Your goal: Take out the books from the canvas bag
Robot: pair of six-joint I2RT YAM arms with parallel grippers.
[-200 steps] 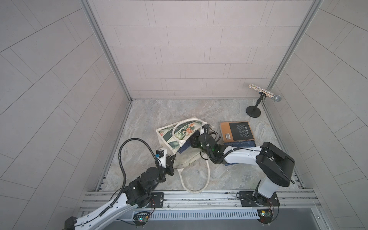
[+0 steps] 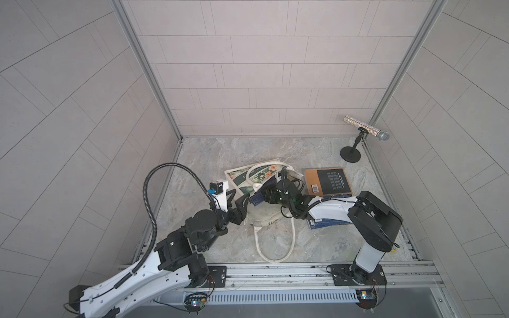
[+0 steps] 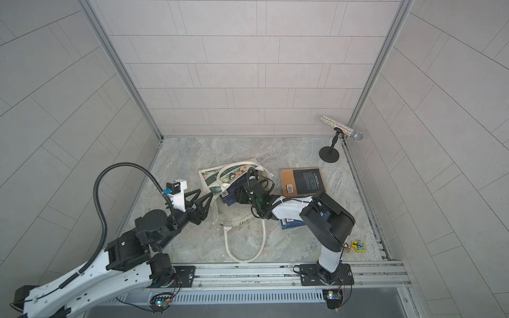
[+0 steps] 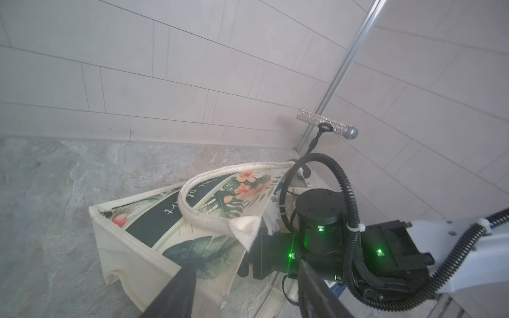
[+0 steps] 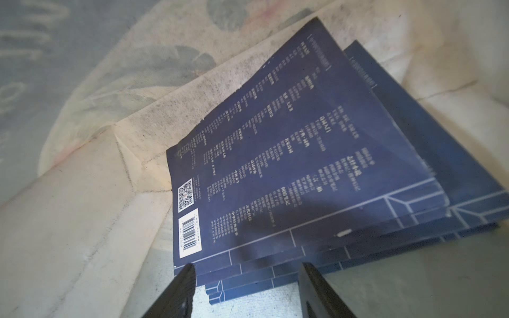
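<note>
The cream canvas bag [image 4: 212,249], printed with flowers and leaves, lies on its side in mid-table. Dark blue books [image 5: 302,153] are stacked inside it, clearest in the right wrist view. My right gripper is at the bag's mouth, its fingers part open with the lower edge of the stack just beyond the fingertips; nothing is pinched between them. My left gripper [image 3: 204,201] stands open and empty to the left of the bag, apart from it. Outside the bag on the right lie a brown and black book [image 3: 303,181] and blue books [image 3: 290,223], partly under my right arm.
A microphone on a stand [image 2: 350,154] is in the back right corner. One bag handle [image 2: 275,260] loops toward the front edge. A small yellow item [image 3: 359,245] lies at the front right. Free table shows at the back and left.
My left gripper has moved up and forward beside the bag. The bag's mouth has shifted. My right gripper has moved only slightly at the mouth.
</note>
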